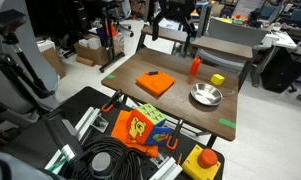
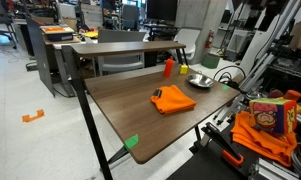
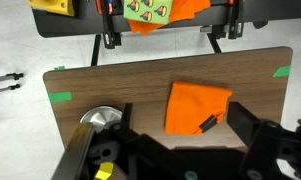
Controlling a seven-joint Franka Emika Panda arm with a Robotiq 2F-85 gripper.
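Note:
High over the table, my gripper (image 1: 177, 30) hangs at the top of exterior view 1. Its two dark fingers stand apart in the wrist view, open, with tabletop and orange cloth seen between them. On the table lies a folded orange cloth (image 1: 155, 83); a small dark object (image 3: 208, 125) rests on it. A shiny metal bowl (image 1: 205, 94) sits toward the other end. Near the bowl are a yellow block (image 1: 217, 79) and an upright red bottle (image 1: 195, 66). The wrist view shows the bowl (image 3: 102, 117) partly covered by a finger.
A raised shelf (image 2: 120, 48) runs along the table's far side. At the robot's side lie a colourful box (image 1: 140, 125), orange cloth, coiled black cables (image 1: 105, 155) and a red button on a yellow box (image 1: 202, 161). The middle of the brown tabletop (image 2: 130, 97) is clear.

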